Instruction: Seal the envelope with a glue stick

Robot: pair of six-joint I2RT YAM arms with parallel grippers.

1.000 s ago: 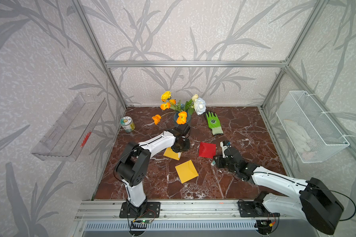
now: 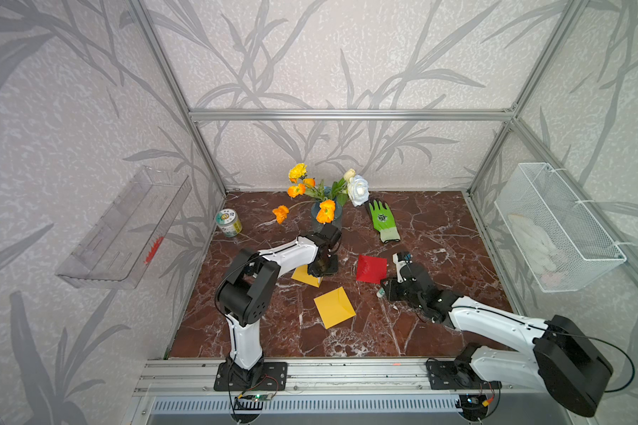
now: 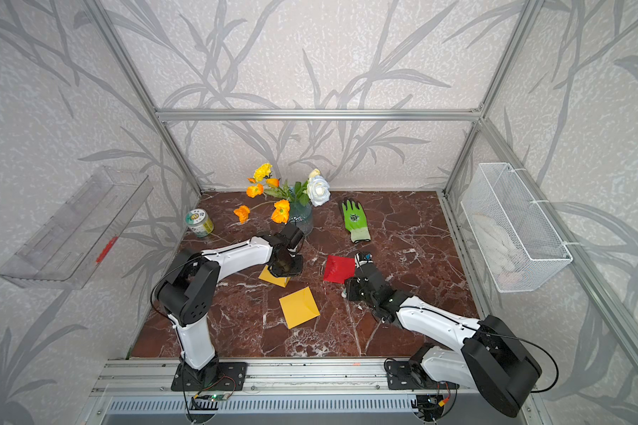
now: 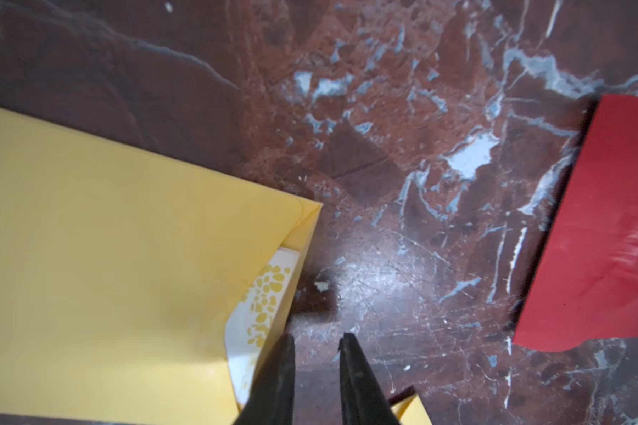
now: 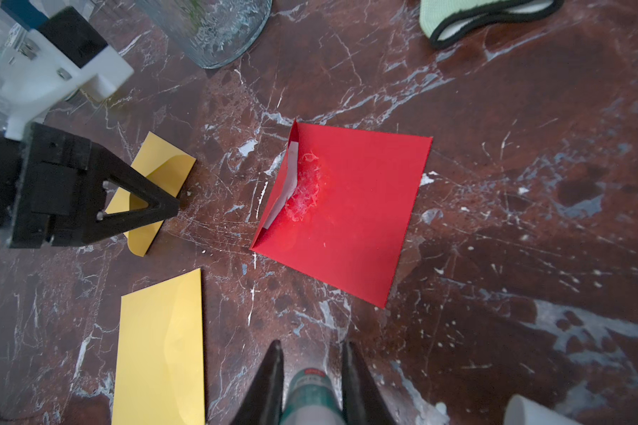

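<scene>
A yellow envelope [image 4: 99, 269] with a raised edge and white patterned insert lies under my left gripper, whose fingertips are slightly apart beside that edge, nothing visible between them. My right gripper is shut on the glue stick [image 5: 310, 403], a cylinder with a teal end, low at the right of the envelopes. A red envelope [image 5: 340, 219] with one edge lifted lies between the grippers; a second yellow envelope [image 5: 156, 347] lies flat toward the front.
A glass vase [image 5: 212, 28] of flowers and a green glove [image 2: 381, 221] stand or lie at the back. A can [image 2: 228, 222] is at back left. Baskets [image 2: 560, 226] hang on both sides. The right part of the table is fairly clear.
My left arm has shifted slightly, its elbow rising and moving right, with the gripper staying over the back yellow envelope. The right arm is nearly still.
</scene>
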